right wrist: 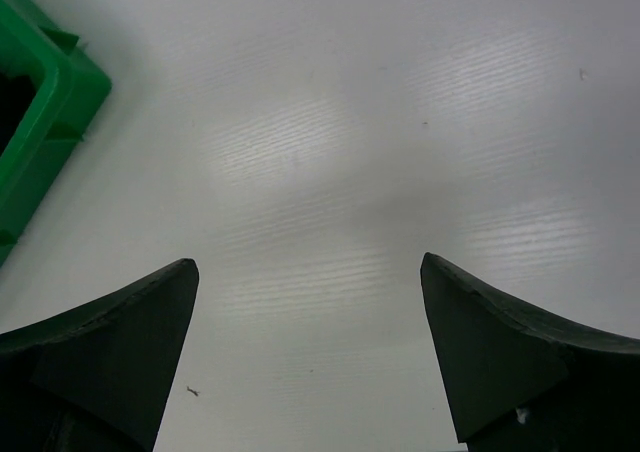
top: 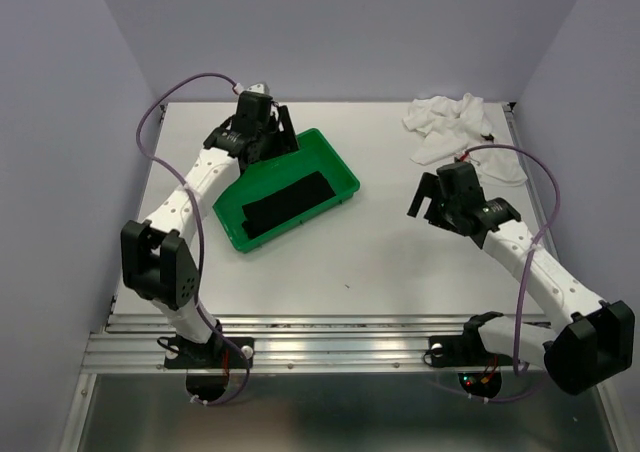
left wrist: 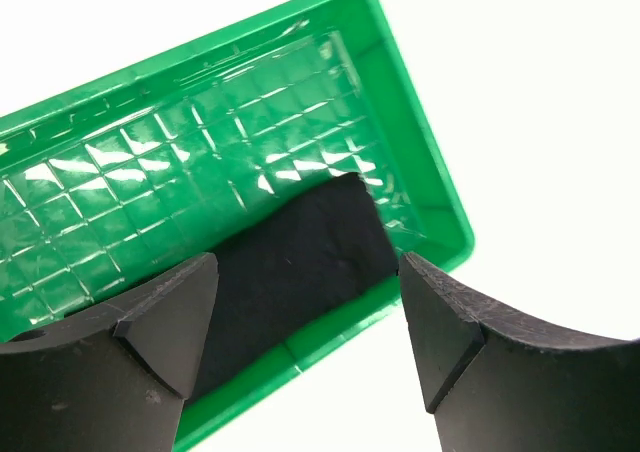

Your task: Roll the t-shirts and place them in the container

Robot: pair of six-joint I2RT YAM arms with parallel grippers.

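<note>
A dark, rolled or folded cloth [top: 290,204] lies along the front side of the green basket [top: 345,192] at left-centre. In the left wrist view the black cloth [left wrist: 290,267] shows below the tips of my left gripper, which is open, apart from it and empty. From above, that left gripper [top: 278,137] hangs over the basket's back part. My right gripper [top: 424,202] is over bare table right of the basket, open, with nothing between its fingers. A crumpled white cloth, likely a shirt [top: 455,127], lies at the back right.
In the right wrist view, the basket's corner [right wrist: 75,92] shows at the upper left. The white table [top: 350,252] is clear in the middle and at the front. Grey walls bound the back and sides.
</note>
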